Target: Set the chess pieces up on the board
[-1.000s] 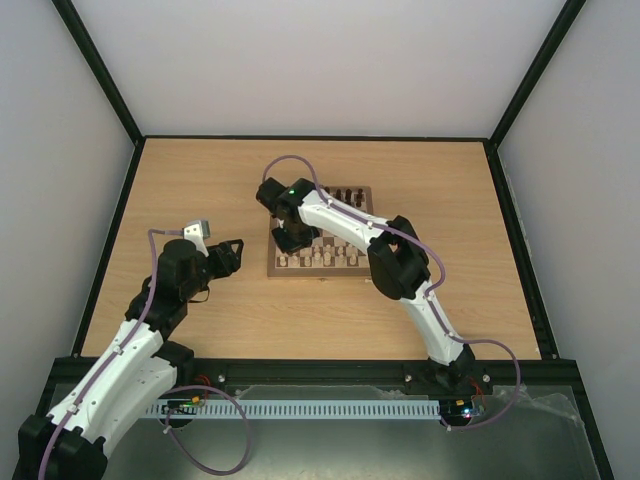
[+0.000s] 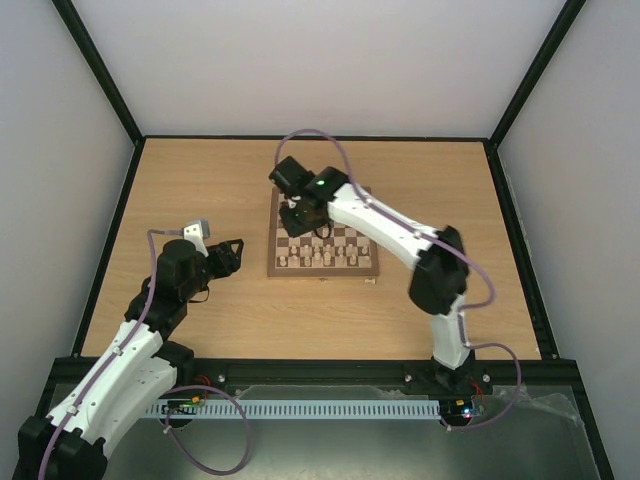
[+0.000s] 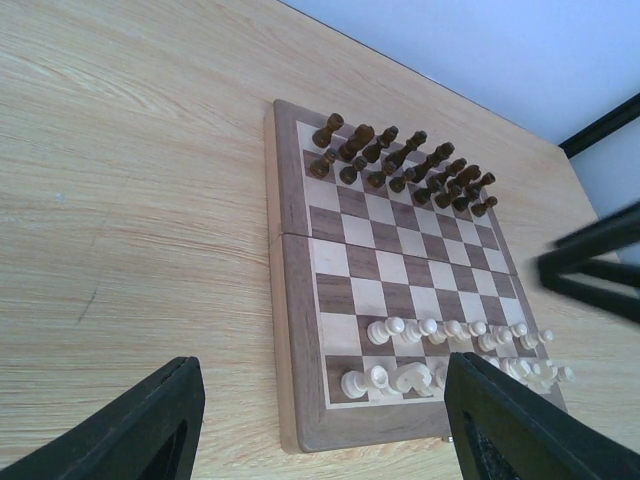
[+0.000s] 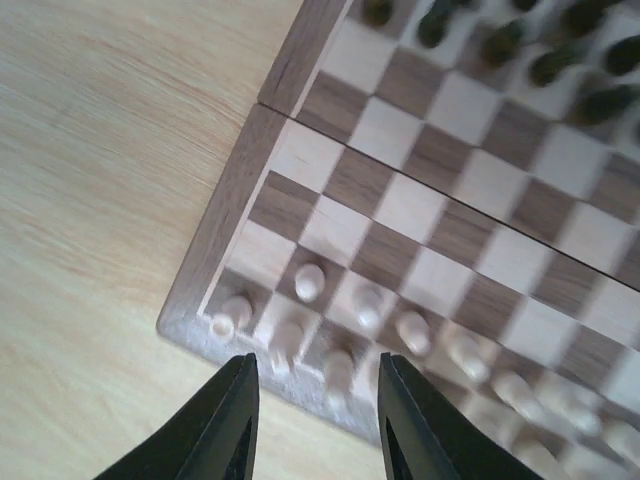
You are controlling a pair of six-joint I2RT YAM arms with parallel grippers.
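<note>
The chessboard (image 3: 290, 340) lies flat on the table, with two rows of dark pieces (image 3: 437, 155) along its far side. Light pieces (image 3: 386, 330) stand in two rows along the near side. My right gripper (image 2: 296, 222) is above the left part of the board. In the right wrist view its fingers (image 4: 235, 415) stand apart over the near-left light pieces (image 4: 309, 282), with nothing held between them; that view is blurred. My left gripper (image 2: 236, 256) stays left of the board, open and empty, its fingers (image 3: 130, 425) showing in the left wrist view.
A small light object (image 2: 370, 281) lies just off the board's near edge; I cannot tell what it is. Bare table (image 2: 200, 180) is free left and right of the board. The right arm (image 2: 380, 215) crosses over the board and hides part of it.
My right gripper has risen from low over the board's near-left light pieces and shifted a little away and to the right. The left arm has stayed still.
</note>
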